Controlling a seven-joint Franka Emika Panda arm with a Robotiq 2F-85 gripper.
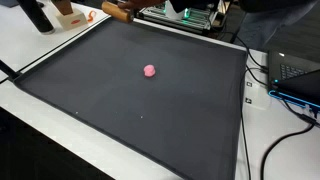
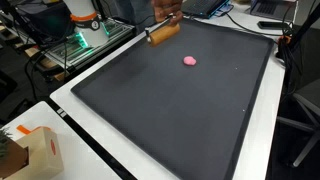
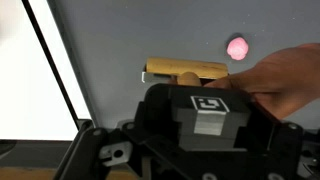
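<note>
In the wrist view my gripper stands open at the bottom, its dark body filling the lower middle. A tan, wood-coloured block with a thin metal piece at its left end shows just beyond it. A person's bare hand comes in from the right, its fingers at the block; how firmly it holds the block cannot be told. The same block is at the board's far edge in exterior view 2 and, as a brown piece, at the top of exterior view 1. A small pink object lies apart from the block.
The dark grey board is mostly bare around the pink object. White table borders it. A laptop and loose cables lie at the right in exterior view 1. A box-like item stands at the near left in exterior view 2.
</note>
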